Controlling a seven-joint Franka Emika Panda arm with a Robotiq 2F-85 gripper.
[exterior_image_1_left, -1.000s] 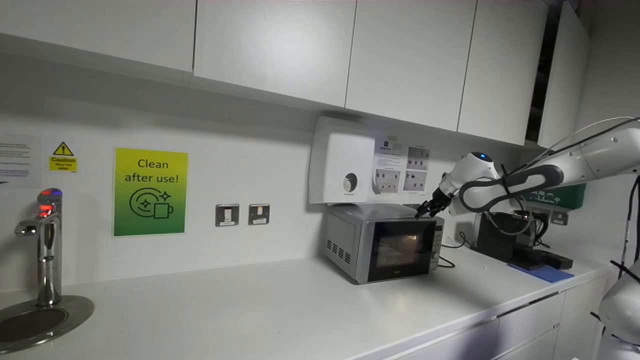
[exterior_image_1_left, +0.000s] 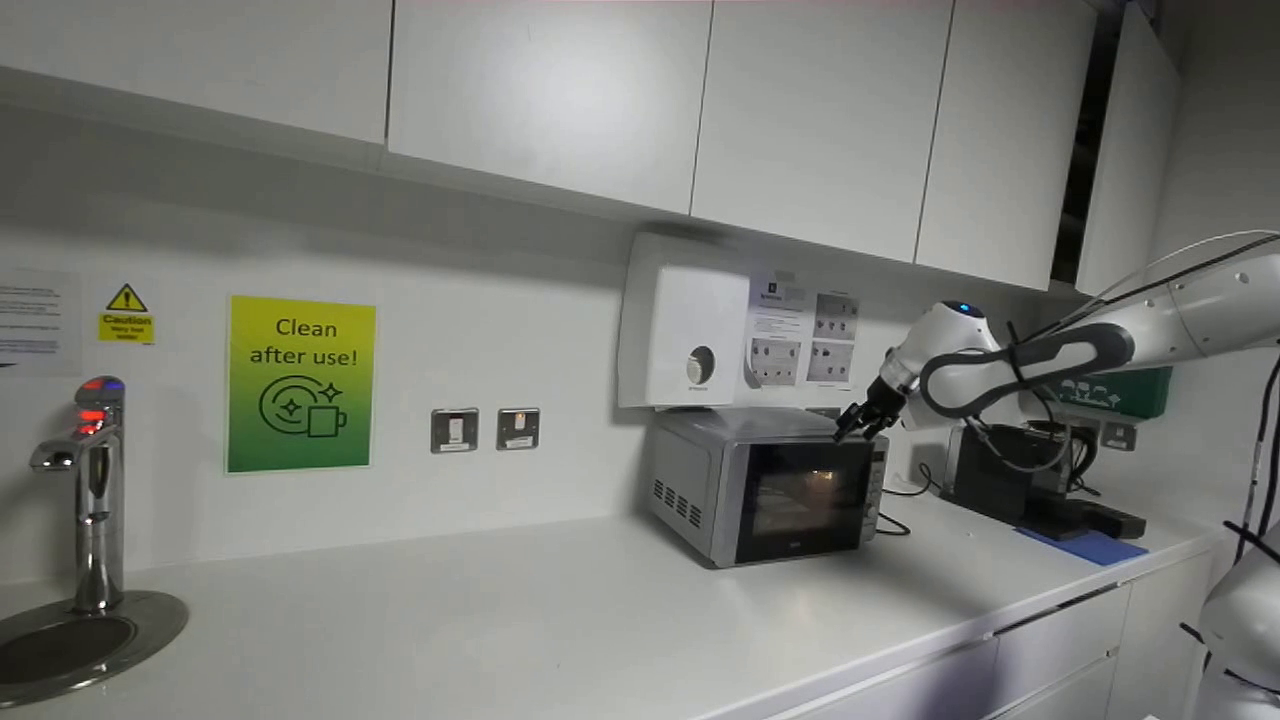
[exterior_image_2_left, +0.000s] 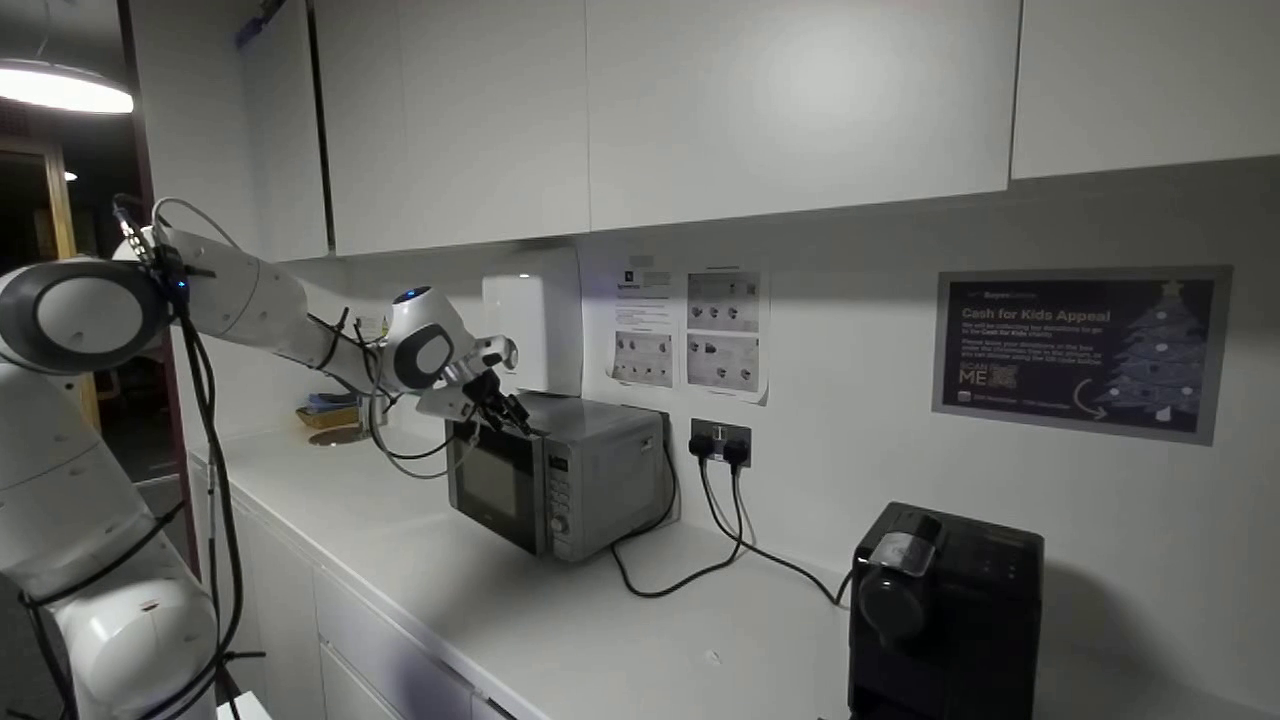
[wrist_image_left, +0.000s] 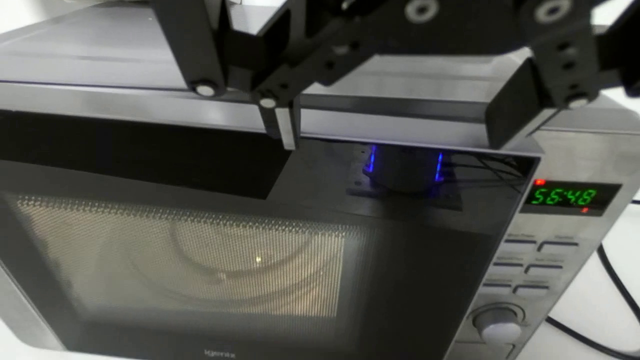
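Note:
A silver microwave (exterior_image_1_left: 690, 480) with a dark glass door (wrist_image_left: 420, 258) stands on the counter, its door slightly ajar and its inside lit. Green digits glow on its display (wrist_image_left: 567, 198), above several buttons and a round knob (wrist_image_left: 499, 325). My gripper is open at the top front edge of the microwave, with its two fingers (wrist_image_left: 517, 107) wide apart and nothing held between them. In the second exterior view the gripper (exterior_image_2_left: 518, 422) is by the top corner on the control panel side. Whether the fingertips touch the microwave I cannot tell.
A white dispenser (exterior_image_1_left: 686, 324) hangs on the wall behind the microwave, beneath the cupboards (exterior_image_1_left: 816, 132). A black coffee machine (exterior_image_2_left: 948, 612) stands farther along, with cables (exterior_image_2_left: 672, 588) between. The counter (exterior_image_1_left: 456, 624) is clear toward the tap (exterior_image_1_left: 98, 504).
The arm and hand have shifted only very slightly near the microwave's top edge. The microwave has not moved, and its door remains slightly ajar.

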